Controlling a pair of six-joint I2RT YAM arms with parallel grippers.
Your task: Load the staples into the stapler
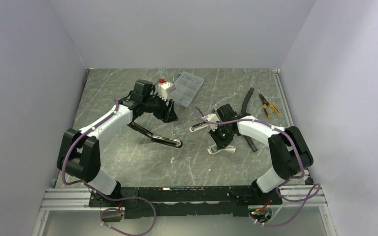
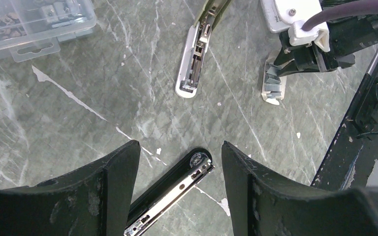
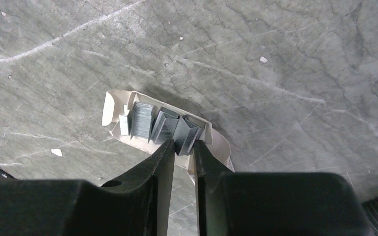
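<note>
A small pale open box (image 3: 147, 142) holding several grey staple strips (image 3: 141, 120) lies on the tabletop, tilted across the right wrist view. At its right part, the narrowly parted fingertips of my right gripper flank a tilted staple strip (image 3: 187, 133); whether they clamp it is unclear. An opened black stapler (image 1: 167, 141) lies left of the table's middle. A second opened stapler, white-based with an olive top (image 2: 195, 64), lies behind the box. My left gripper hovers open and empty, the black stapler's end showing below its fingers.
A clear compartment case (image 1: 187, 88) with small parts stands at the back. Yellow-handled pliers (image 1: 268, 105) and a dark curved bar (image 1: 246, 101) lie on the right. Bare tabletop shows at the front middle.
</note>
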